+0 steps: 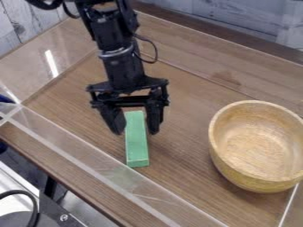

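Note:
My black gripper (129, 110) is lowered over a long green block (136, 142) lying on the wooden table. Its fingers stand either side near the block's far end; whether they touch it is hard to tell. The block's near part is uncovered.
A large tan bowl (253, 167) sits on the right of the table (207, 75). The back and left of the table are clear. A dark cable runs at the lower left edge, and white walls stand behind.

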